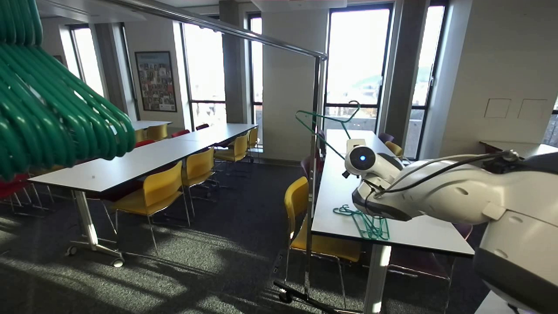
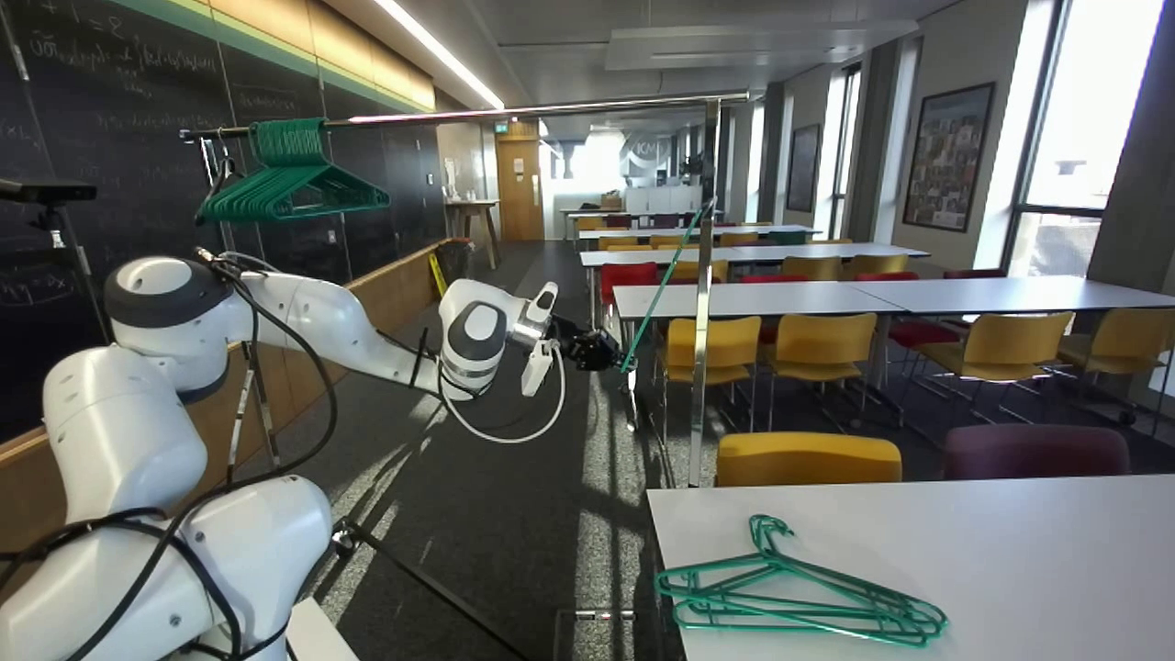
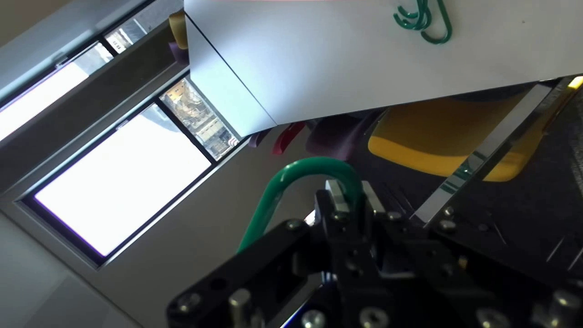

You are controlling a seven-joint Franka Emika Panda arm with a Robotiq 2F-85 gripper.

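Observation:
One green hanger is held up in the air with its hook toward the upper right in exterior view 1. My gripper is shut on one corner of it; in the wrist view the curved end of the green hanger passes between the fingers. Several more green hangers lie in a pile on the white table. A metal rail runs overhead, with a row of green hangers bunched at its far-left end in exterior view 2.
The rack's upright post stands close to the held hanger in exterior view 2. Yellow chairs stand by the tables. Much of the rail to the right of the bunch is bare.

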